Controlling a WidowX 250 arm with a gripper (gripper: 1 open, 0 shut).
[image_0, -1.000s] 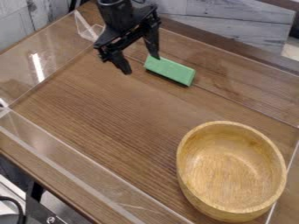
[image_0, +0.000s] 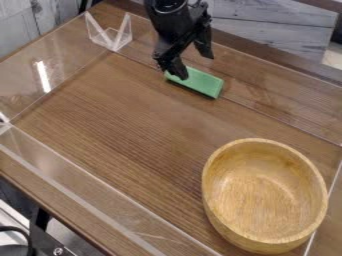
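Observation:
My black gripper (image_0: 181, 58) hangs over the upper middle of the wooden table, open, at the near-left end of a green rectangular block (image_0: 199, 84). The block lies flat on the table, slanting down to the right, its left end partly behind the gripper. Whether the fingers touch it I cannot tell.
A large tan bowl (image_0: 263, 196) sits at the lower right. A clear plastic object (image_0: 110, 30) stands at the upper left. A pale marbled wall (image_0: 274, 25) runs along the back right. The middle and left of the table are clear.
My gripper has moved right and upward in the view, from left of the green block to over its left end. The block has not visibly moved.

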